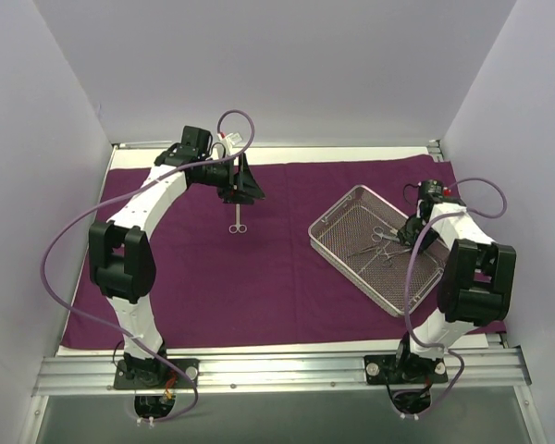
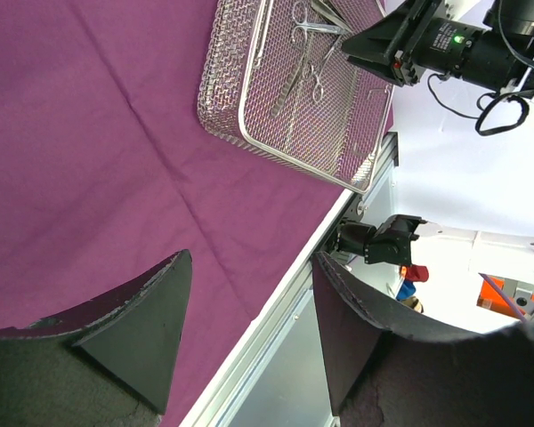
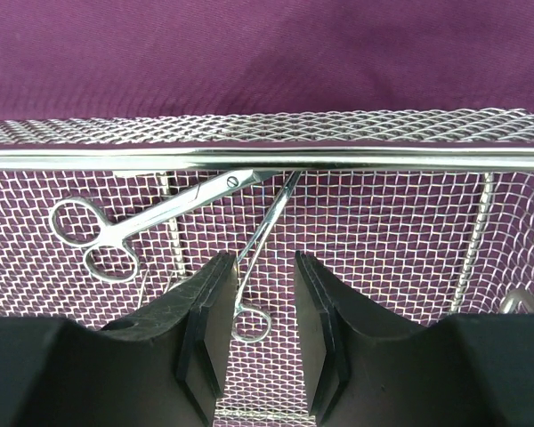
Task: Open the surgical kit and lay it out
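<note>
A wire mesh tray (image 1: 338,268) stands on the right half of the purple cloth, with several metal instruments inside. My right gripper is part open above it, its fingers (image 3: 212,307) apart with nothing gripped between them. Below, a small-ringed instrument (image 3: 251,324) shows through the gap, its tips reaching toward the tray rim (image 3: 383,158). To its left lie larger scissors (image 3: 147,218). Over the cloth at the left hangs my left gripper, open and empty. One ringed instrument (image 1: 238,228) lies on the cloth by that gripper, its upper part partly covered in the top view.
The purple cloth (image 1: 213,296) is bare across its front left and middle. Grey walls (image 1: 37,185) close in on both sides. Purple hoses (image 1: 69,227) loop from both arms, the right one crossing over the tray.
</note>
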